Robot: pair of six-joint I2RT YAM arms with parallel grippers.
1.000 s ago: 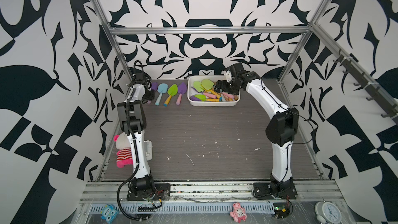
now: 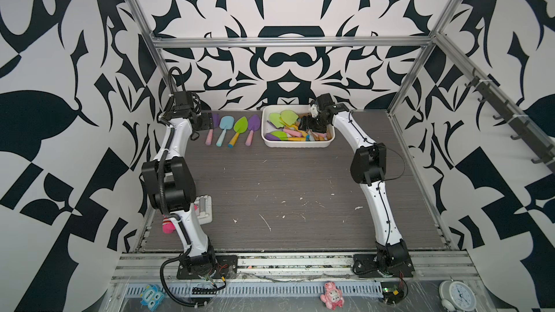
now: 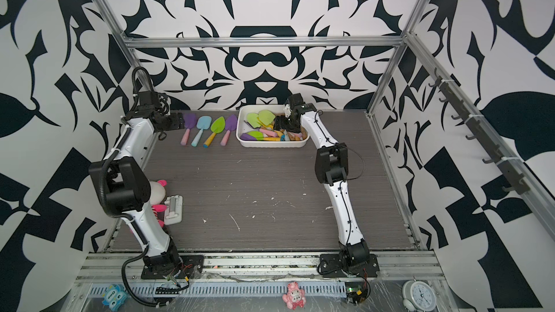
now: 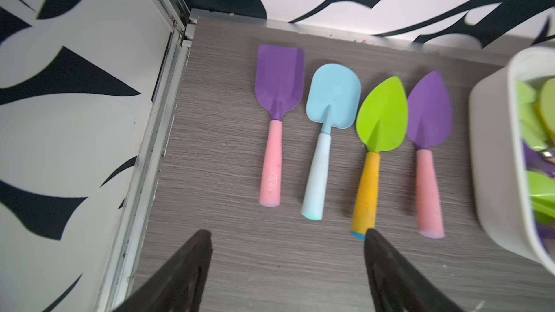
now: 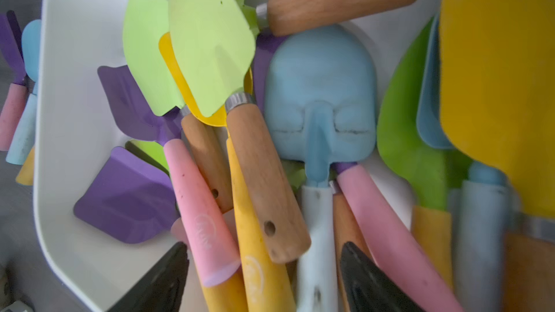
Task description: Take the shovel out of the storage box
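In the right wrist view, the white storage box (image 5: 45, 138) holds a jumble of shovels. Below my right gripper, which is open inside or just over the box, lie a light-green shovel with a wooden handle (image 5: 263, 179), a pink-handled purple shovel (image 5: 202, 213) and a blue shovel (image 5: 321, 92). Nothing is seen gripped there. Left of the box, several shovels lie in a row, including a purple shovel with pink handle (image 4: 271, 161), a light-blue shovel (image 4: 332, 95) and a green shovel (image 4: 382, 112). Over the bare table before them, my left gripper is open and empty.
A metal frame rail (image 4: 153, 173) borders the table at the left, with the patterned wall behind. Near the left arm's base are a grey-white device (image 3: 173, 209) and a partly hidden pink toy (image 3: 158, 208). The table's middle is clear.
My left arm has risen and its elbow swung left, drawing the gripper up off the leftmost purple shovel. My right arm has come lower over the box, its elbow shifting left.
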